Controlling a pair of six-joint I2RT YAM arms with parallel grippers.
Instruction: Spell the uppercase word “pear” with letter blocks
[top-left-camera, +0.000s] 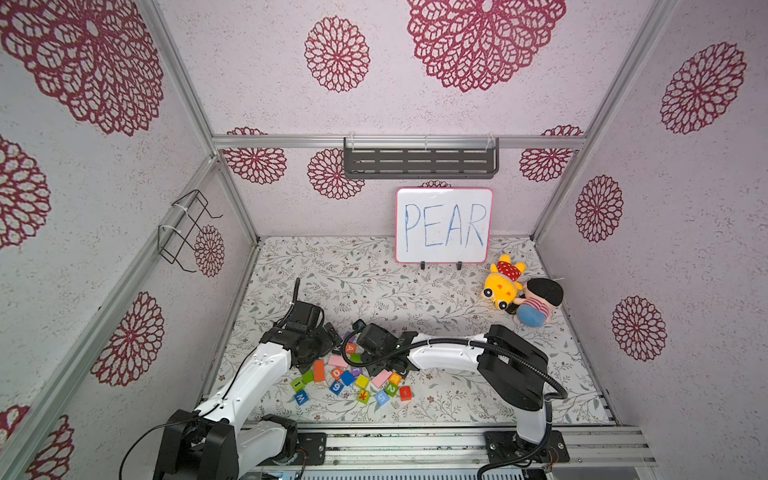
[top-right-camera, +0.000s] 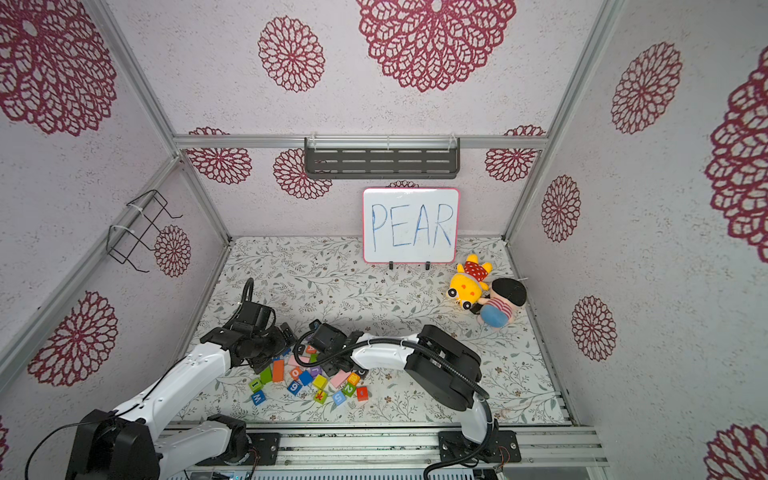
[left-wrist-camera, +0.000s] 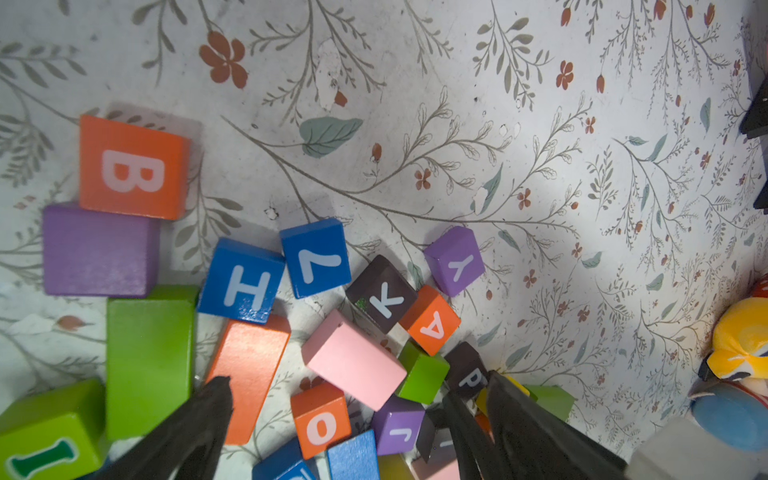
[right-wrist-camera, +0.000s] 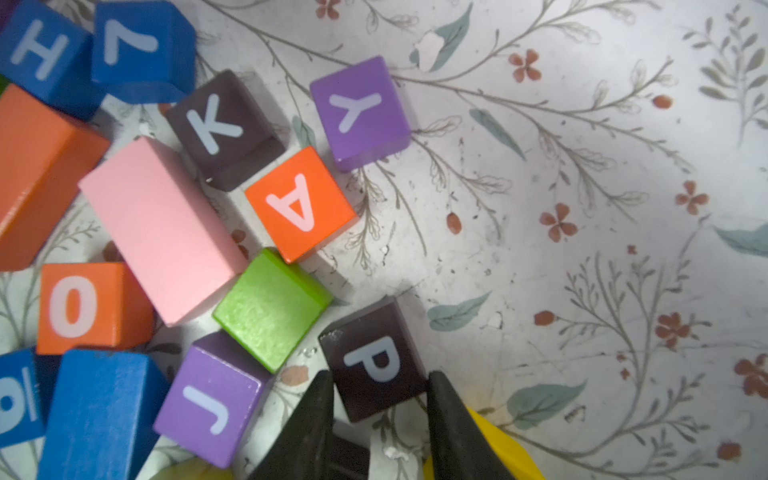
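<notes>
A whiteboard (top-left-camera: 442, 225) at the back reads PEAR. In the right wrist view, my right gripper is shut on a black P block (right-wrist-camera: 369, 352) among the loose blocks. An orange A block (right-wrist-camera: 300, 204) lies just beyond it, beside a purple Y block (right-wrist-camera: 360, 108). My left gripper hangs open over the pile, with blocks below and between its fingers but none held. In both top views the grippers hide much of the pile. I cannot make out an E or R block.
A yellow plush toy (top-left-camera: 502, 284) and a doll (top-left-camera: 534, 312) lie at the back right. The table (top-left-camera: 344, 272) is clear behind the blocks and below the whiteboard. A wire rack (top-left-camera: 184, 232) hangs on the left wall.
</notes>
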